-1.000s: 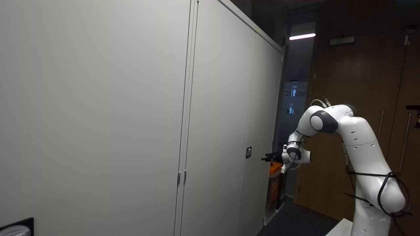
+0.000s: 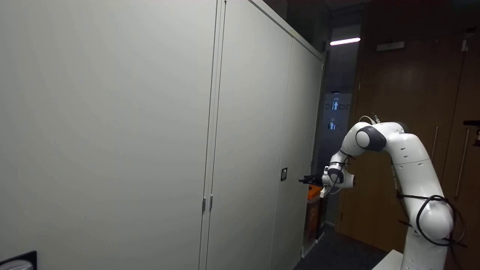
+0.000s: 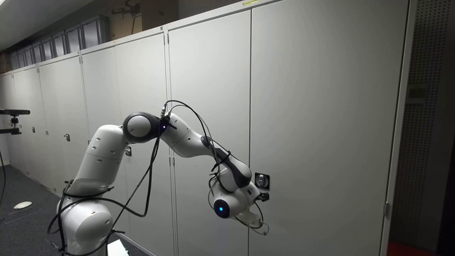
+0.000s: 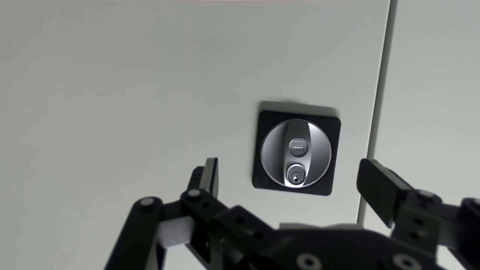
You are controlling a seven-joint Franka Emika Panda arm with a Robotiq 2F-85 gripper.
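A round silver turn knob with a key lock [image 4: 275, 153] sits on a black square plate [image 4: 330, 182] in the cabinet door. It is beside the seam between two doors, and its raised grip stands nearly upright. My gripper is open and faces the door, its fingers wide apart. In the wrist view the knob appears between them, slightly above the line of the fingertips, touching neither. From the first exterior view, the gripper [image 2: 302, 180] hangs short of the door with a gap to the knob plate [image 2: 284, 174]. Its fingers are mostly hidden behind the wrist in the second exterior view.
Tall grey cabinet doors [image 3: 328, 106] form a flat wall before the arm, all shut. An orange-topped bin [image 2: 314, 191] stands past the cabinet's far end. Black cables [image 3: 149, 179] hang loosely along the arm. Free floor [image 2: 355, 245] shows by the wooden doors.
The arm's elbow and upper links have shifted slightly, the lower arm leaning a little to the left in the first exterior view. The gripper stays almost in place; doors and knob look unchanged.
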